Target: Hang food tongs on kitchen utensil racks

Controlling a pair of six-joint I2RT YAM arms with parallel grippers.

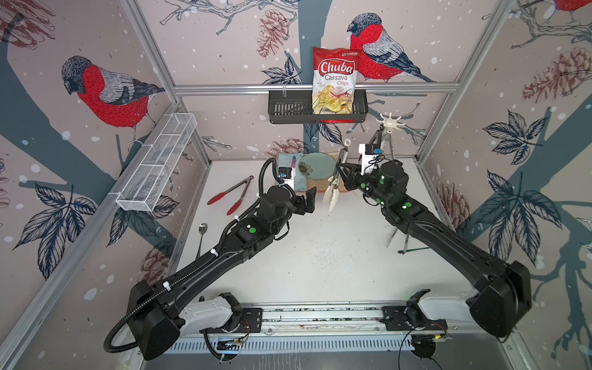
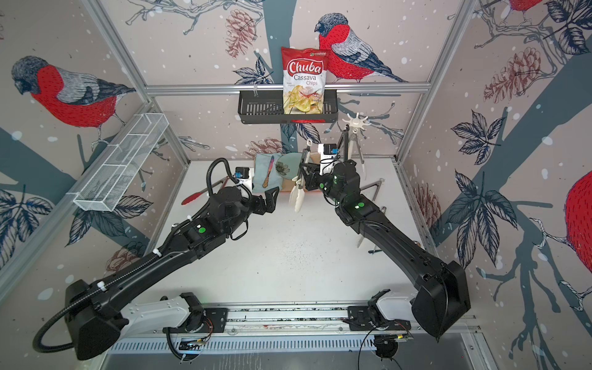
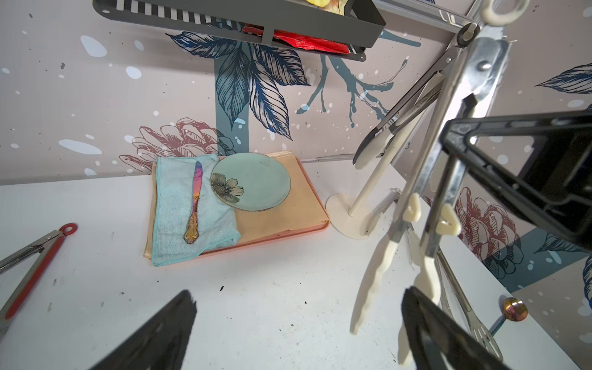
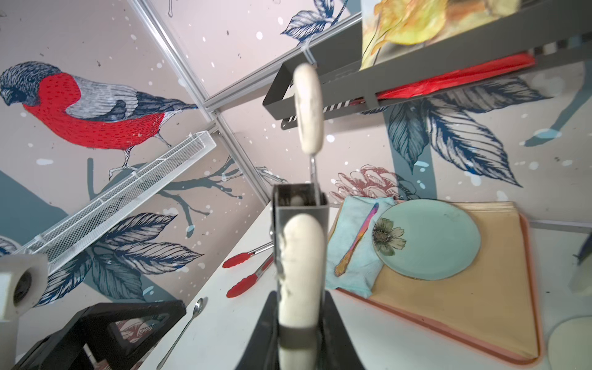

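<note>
Steel food tongs with cream-white tips (image 3: 425, 280) and a white ring on top hang upright, tips down, with their two arms slightly spread. My right gripper (image 1: 344, 174) is shut on them, below the ring. The white utensil rack (image 1: 392, 122) stands at the back right, a short way right of the held tongs; dark-tipped tongs (image 3: 404, 101) hang from it in the left wrist view. My left gripper is open and empty, left of the held tongs. In the right wrist view the tongs' white parts (image 4: 302, 259) rise between the fingers and hide what lies behind.
A tray (image 4: 493, 308) with cloth, knife and green plate sits at the back centre. Red-tipped tongs (image 1: 239, 194) and a spoon (image 1: 202, 228) lie left; several utensils lie right. A dark shelf (image 1: 289, 111) holds chips above. The table's front middle is clear.
</note>
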